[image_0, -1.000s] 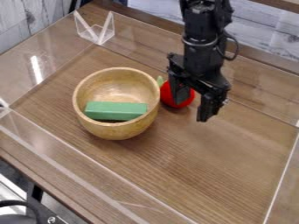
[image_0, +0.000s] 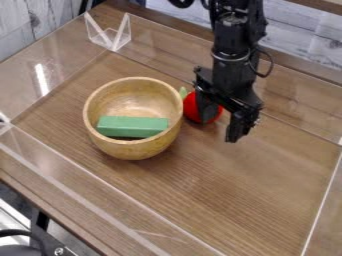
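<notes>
The black gripper (image_0: 222, 116) hangs from the arm at the centre, its fingers open in front of a red round object (image_0: 199, 107), which is partly hidden behind it. To the left of them, a wooden bowl (image_0: 134, 95) holds a green block (image_0: 132, 129). Whether the fingers touch the red object cannot be told.
A small clear plastic stand (image_0: 107, 30) is at the back left. Bare wooden table (image_0: 227, 200) fills the front and right. A black cable lies at the lower left edge.
The gripper has shifted slightly by the red object, which is still partly hidden now. The bowl and green block have not visibly moved.
</notes>
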